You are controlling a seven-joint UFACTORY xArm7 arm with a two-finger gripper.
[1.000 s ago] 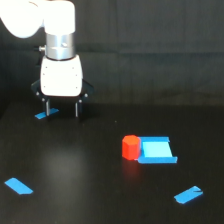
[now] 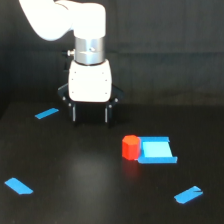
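Observation:
A small red block (image 2: pixel 131 147) rests on the black table, right of centre in the camera view. Immediately to its right lies a light patch (image 2: pixel 158 149) edged in blue; the block overlaps or abuts its left edge in this view. My gripper (image 2: pixel 91 122) hangs above the table, up and to the left of the block and apart from it. Its two dark fingers point down, spread open, and nothing shows between them.
Blue tape strips mark the table: one at the back left (image 2: pixel 47 113), one at the front left (image 2: pixel 18 186), one at the front right (image 2: pixel 188 195). The table (image 2: pixel 90 180) is otherwise bare between them.
My arm and gripper have moved right, nearer the red block, and slightly lower in view. The block, the patch and the tape strips have stayed put.

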